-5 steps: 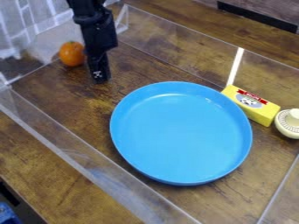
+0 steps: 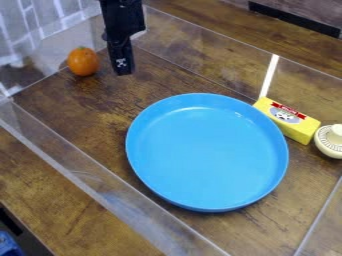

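My black gripper (image 2: 122, 62) hangs at the upper left, shut, with nothing visible between its fingers. To its left an orange (image 2: 82, 61) rests on the wooden surface, near the clear wall. A large blue plate (image 2: 206, 150) lies in the lower middle, well apart from both.
At the right lie a yellow box (image 2: 286, 121) with a red-and-white label and a round white object (image 2: 330, 141). A pale strip stands behind the box. Clear walls border the wooden surface (image 2: 67, 120). The area left of the plate is bare.
My gripper has moved upward in the view over the last second, away from the wood beside the orange. The plate, orange and box look unmoved.
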